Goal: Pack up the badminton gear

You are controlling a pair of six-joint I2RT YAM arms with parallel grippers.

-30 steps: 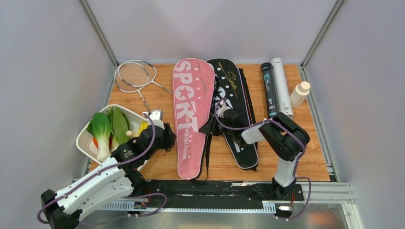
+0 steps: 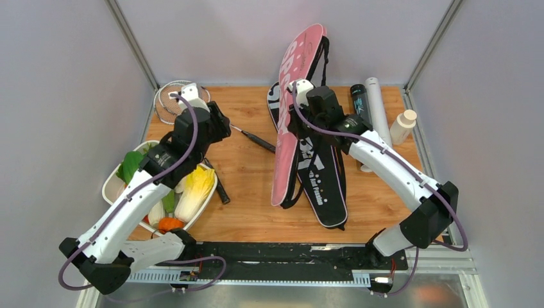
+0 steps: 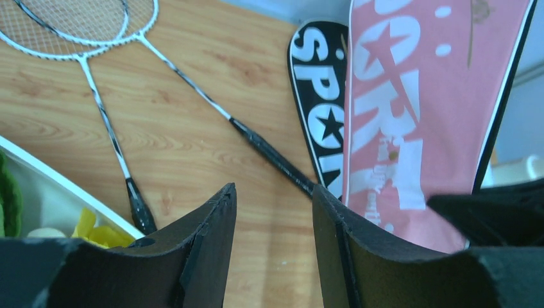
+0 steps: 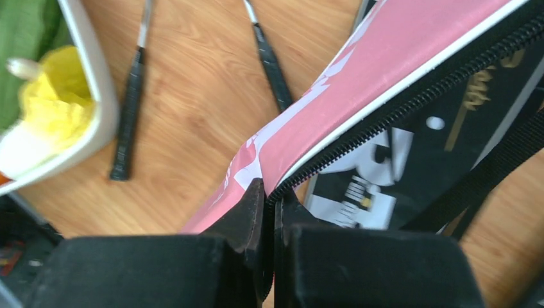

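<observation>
My right gripper is shut on the zippered edge of the pink racket bag. That bag hangs tilted above the black racket bag, which lies on the table partly covered by it. My left gripper stands open over bare wood, nothing between its fingers. Two rackets lie at the left with their heads overlapping. One racket's black handle points toward the bags. The other's handle runs alongside the white basket. In the top view my left arm hides part of the rackets.
The white basket with vegetables fills the left front. At the right stand a cream bottle, a white tube and a dark tube. Bare table lies between basket and bags.
My right gripper has shut on the pink bag's edge and carried it up, rightward and toward the back, over the black bag. A racket handle is now uncovered. My left arm has moved toward the back.
</observation>
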